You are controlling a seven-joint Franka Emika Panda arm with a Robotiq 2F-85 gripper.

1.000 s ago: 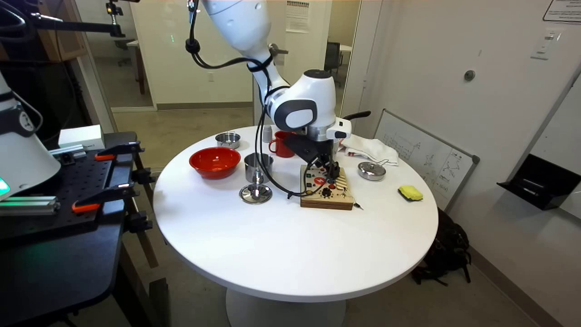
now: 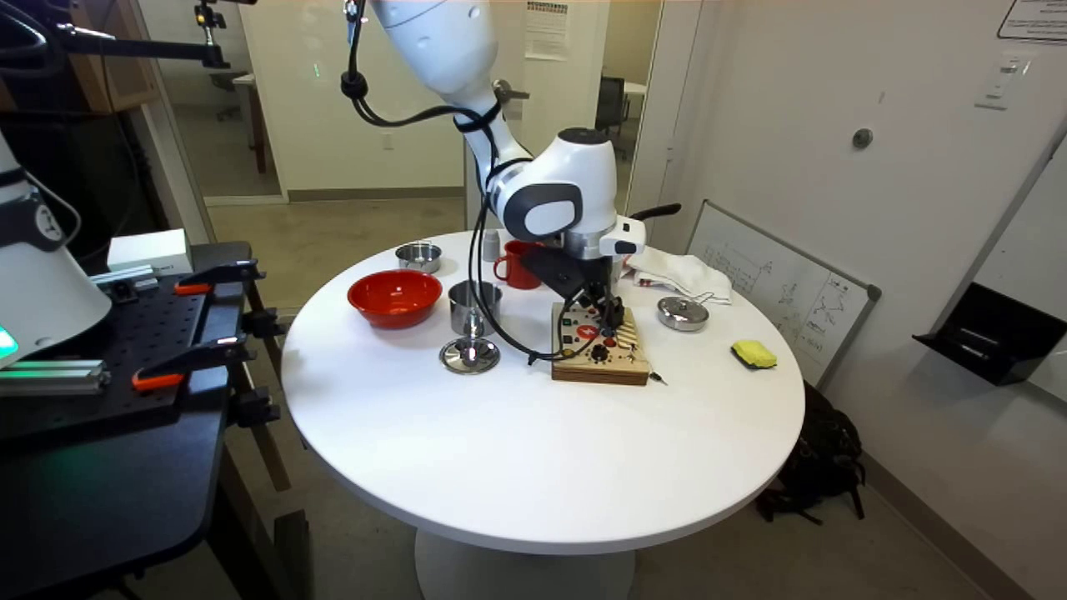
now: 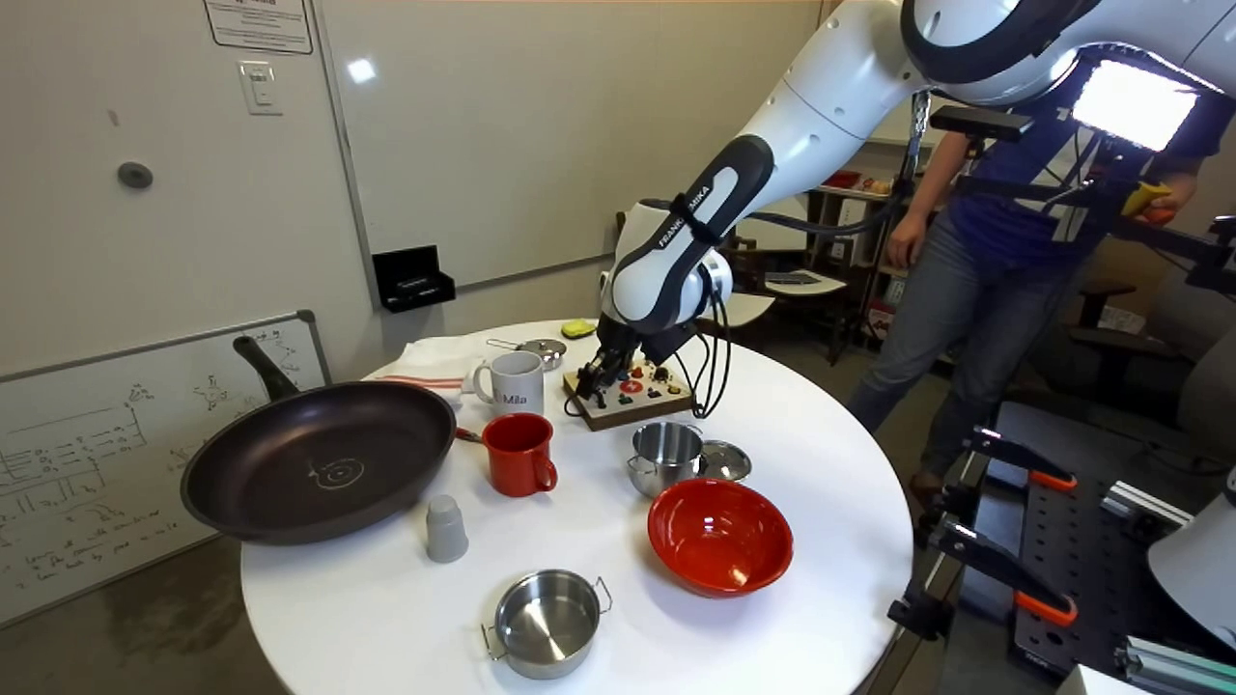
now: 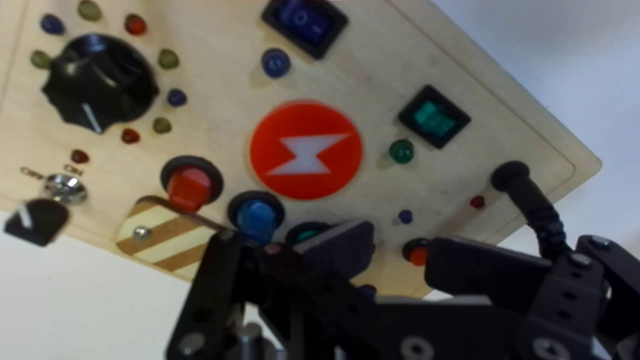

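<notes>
A wooden switch board (image 2: 598, 376) lies on the round white table, with knobs, rocker switches and coloured buttons on its top. In the wrist view its red disc (image 4: 306, 150) is at the centre and a black dial (image 4: 99, 81) at upper left. My gripper hangs low over the board's edge, its fingers apart. An orange button (image 4: 415, 252) shows in the gap near the right finger. The left finger partly covers a green button (image 4: 307, 232); a blue button (image 4: 256, 219) sits just left of it. Whether a fingertip touches the board is unclear.
Close to the arm stand a steel pot (image 3: 666, 456), a red bowl (image 3: 720, 539), a red mug (image 3: 518, 454) and a white mug (image 3: 513, 383). A large pan (image 3: 324, 463) is at the table's side. The table's front half (image 2: 540, 450) is bare.
</notes>
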